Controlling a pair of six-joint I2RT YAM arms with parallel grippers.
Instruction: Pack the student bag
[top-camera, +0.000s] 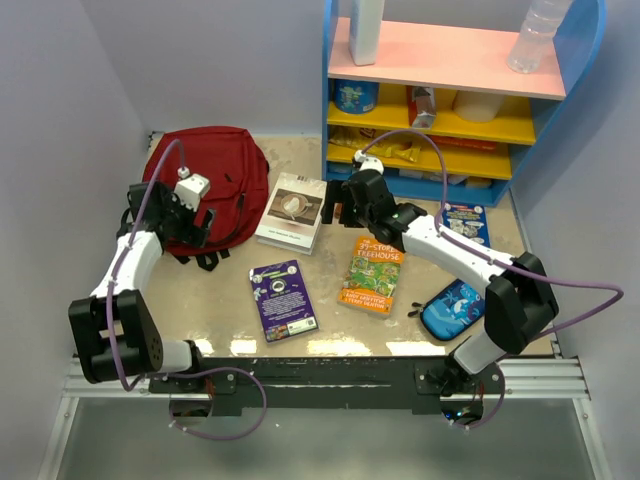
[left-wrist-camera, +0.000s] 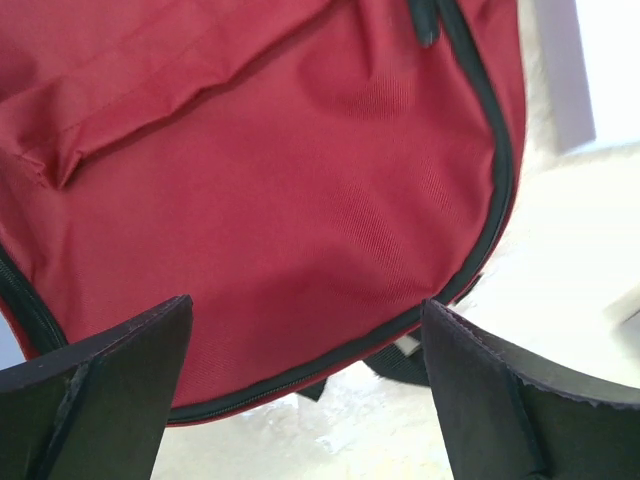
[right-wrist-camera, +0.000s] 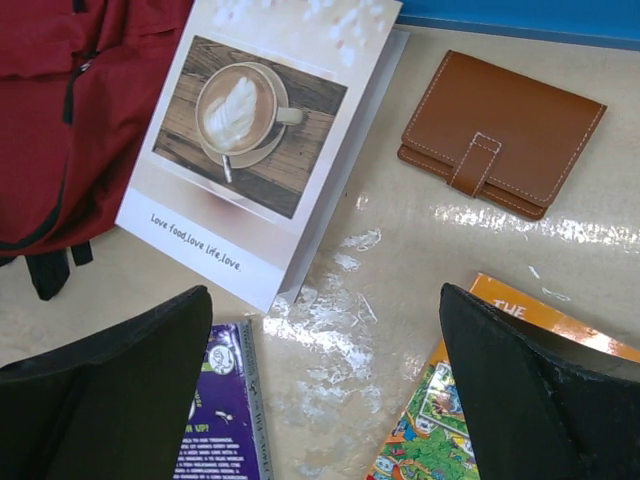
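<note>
A red backpack (top-camera: 222, 165) lies flat at the left of the floor, its dark zipper edge (left-wrist-camera: 495, 190) showing in the left wrist view. Over its lower part my left gripper hangs open, with nothing between the fingers. A thick white book with a coffee cup cover (right-wrist-camera: 250, 120) rests right beside the bag. My right gripper is open and empty above the floor, between that book and the treehouse book (top-camera: 372, 275). A brown wallet (right-wrist-camera: 500, 135) lies by the shelf's base. The purple book (top-camera: 284, 300) sits front of centre, and a blue pencil case (top-camera: 453, 309) front right.
A blue-framed shelf with a pink top (top-camera: 450, 55) stands at the back, holding a clear bottle (top-camera: 538, 35), a white box (top-camera: 366, 30) and several other items. Another blue book (top-camera: 466, 222) is partly behind my right arm. Bare floor shows between the books.
</note>
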